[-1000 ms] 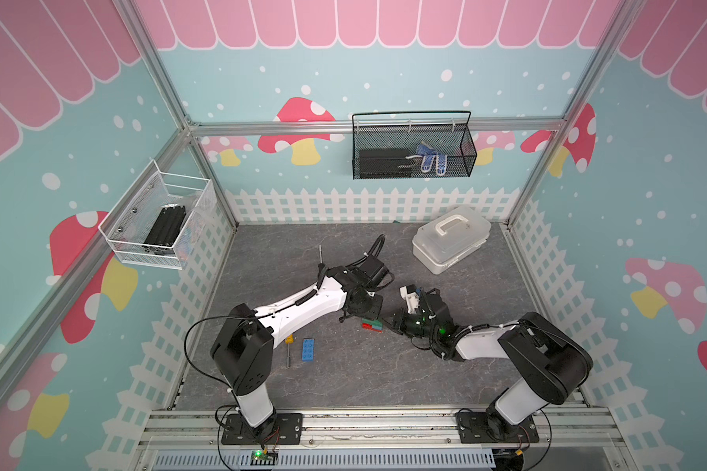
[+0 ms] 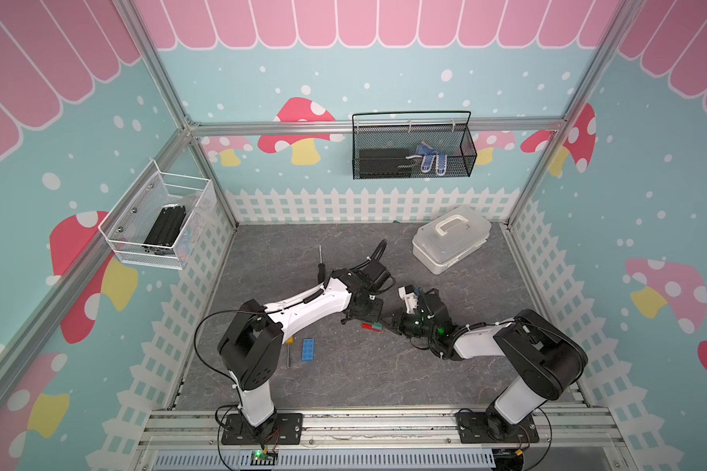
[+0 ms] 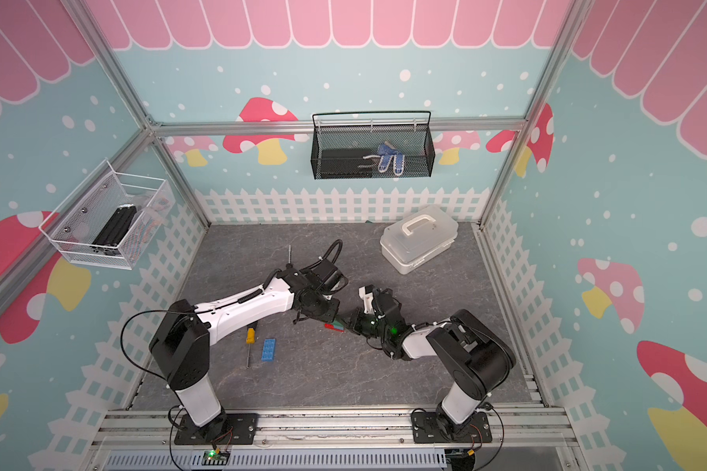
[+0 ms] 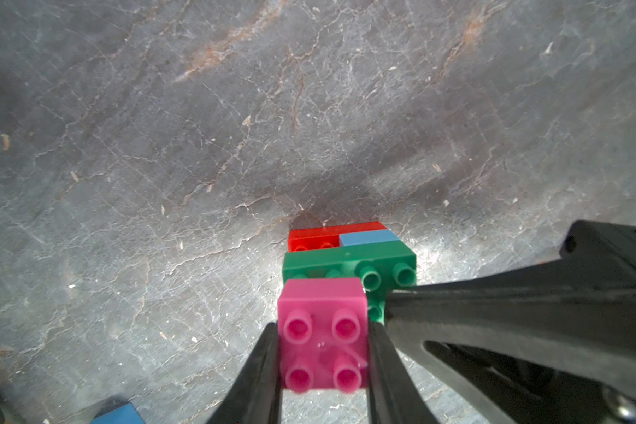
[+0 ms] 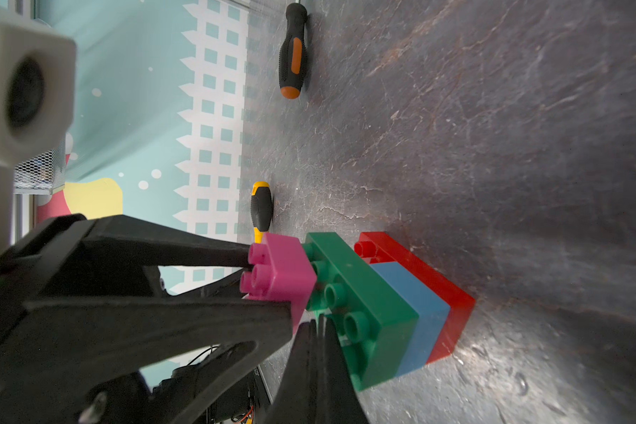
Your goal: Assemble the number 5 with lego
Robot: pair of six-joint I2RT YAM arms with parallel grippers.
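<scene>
My left gripper is shut on a pink brick (image 4: 323, 339), its studs facing the left wrist camera. In the right wrist view the pink brick (image 5: 282, 265) sits against the studded side of the green brick (image 5: 364, 300); whether the two are locked together I cannot tell. Behind the green one come a blue brick (image 5: 417, 304) and a red brick (image 5: 431, 275), stacked with it on the table. My right gripper is shut beside the green brick's studs, nothing visible between its fingers. Contact there is unclear. A loose blue brick (image 2: 308, 349) lies front left.
Two screwdrivers lie on the left side, one with an orange-black handle (image 5: 293, 63), the other yellow-black (image 5: 261, 205). A lidded grey box (image 2: 451, 239) stands at the back right. Front middle of the table (image 2: 369, 373) is bare.
My left arm has shifted slightly to the right and toward the front, and less of the green brick shows beneath its gripper. The right arm has moved a little to the left, down and toward the back.
</scene>
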